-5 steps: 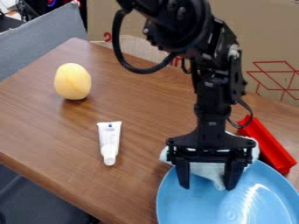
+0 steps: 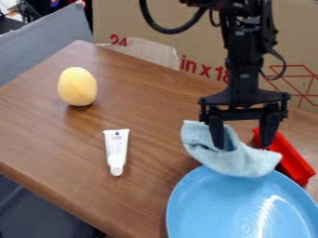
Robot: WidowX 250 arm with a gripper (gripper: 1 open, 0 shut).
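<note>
My black gripper stands open over a light blue cloth, its fingers down at the cloth's upper part. The cloth lies bunched at the upper edge of a blue plate. A red object lies just right of the cloth, partly hidden behind it and my gripper.
A yellow egg-shaped object and a white tube lie on the left of the wooden table. A cardboard box stands behind. The table's middle is clear.
My gripper has moved up and back from over the plate. The cloth has shifted back toward the upper right, showing more of the plate and covering part of the red object.
</note>
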